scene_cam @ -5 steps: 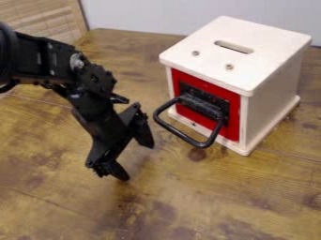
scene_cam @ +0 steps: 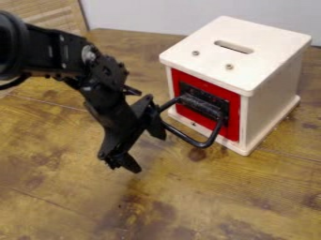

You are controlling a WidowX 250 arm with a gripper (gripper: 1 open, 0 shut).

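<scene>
A white wooden box [scene_cam: 269, 94] with a red front panel [scene_cam: 189, 70] stands at the right, a black U-shaped handle [scene_cam: 201, 141] sticking out from that panel. My black gripper [scene_cam: 143, 145] is to the left of the box, low over the floor, its upper finger close to the handle's left end. The fingers look spread apart, with nothing seen between them. Whether the upper finger touches the handle is unclear.
The wooden floor [scene_cam: 150, 206] is otherwise clear in front and at the right. A white wall is behind, with a pale panel [scene_cam: 38, 11] at the top left.
My gripper has risen and moved slightly right, nearer the handle. The box stays where it was.
</scene>
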